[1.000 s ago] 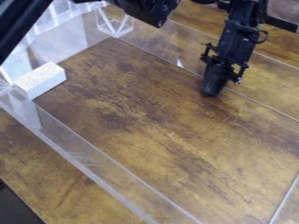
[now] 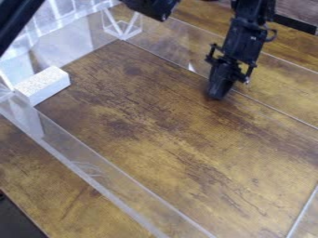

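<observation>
My black gripper point(image 2: 218, 85) is low over the wooden floor of a clear-walled enclosure, at the upper right, by the far transparent wall. Its fingertips look closed, with nothing visible between them. The dark fingers are small in the view, and whatever is directly behind them is hidden.
A white speckled block point(image 2: 43, 85) lies at the left, by the near clear wall. Transparent walls point(image 2: 99, 173) border the wooden floor point(image 2: 162, 139). The middle of the floor is bare. My arm spans the top of the view.
The arm and gripper have shifted slightly up and left since a second ago. The block has stayed where it was.
</observation>
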